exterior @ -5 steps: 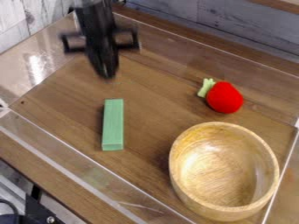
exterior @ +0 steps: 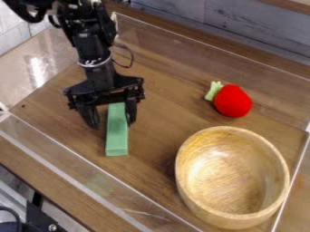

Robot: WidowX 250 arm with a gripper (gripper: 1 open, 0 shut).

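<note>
The black gripper (exterior: 111, 111) is low over a green rectangular block (exterior: 116, 138), its two fingers either side of the block's upper end. The block lies lengthwise front to back on the wooden table. Whether the fingers touch it cannot be told.
A large light wooden bowl (exterior: 231, 177) sits at the front right. A red round object with a pale green top (exterior: 233, 101) lies behind it. The middle and back of the table (exterior: 169, 72) are clear, bordered by a ledge.
The arm has come down and toward the front from the back left, bringing the gripper over the green block. The block, bowl and red object have not visibly moved.
</note>
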